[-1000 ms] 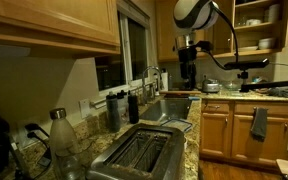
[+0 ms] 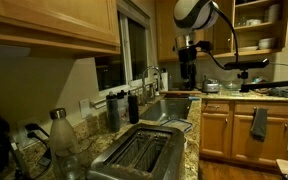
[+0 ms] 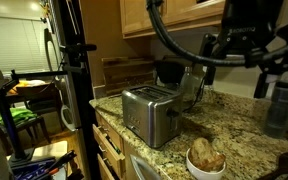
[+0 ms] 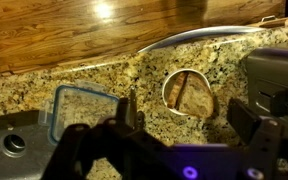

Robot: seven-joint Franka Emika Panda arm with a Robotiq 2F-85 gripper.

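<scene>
Bread lies in a small white bowl on the speckled counter; a narrower, browner piece leans at its left side in the wrist view. In exterior view 2 the same bowl stands in front of the silver toaster, whose edge also enters the wrist view at right. My gripper is open above the counter, its dark fingers spread to either side of the bowl in the image. Nothing is held between them. From exterior view 1, the gripper hangs high, pointing down; the bowl is hidden there.
A clear rectangular container sits by the sink. Dark bottles and a clear glass bottle line the wall side. Upper cabinets overhang the counter. Wooden floor lies beyond its edge.
</scene>
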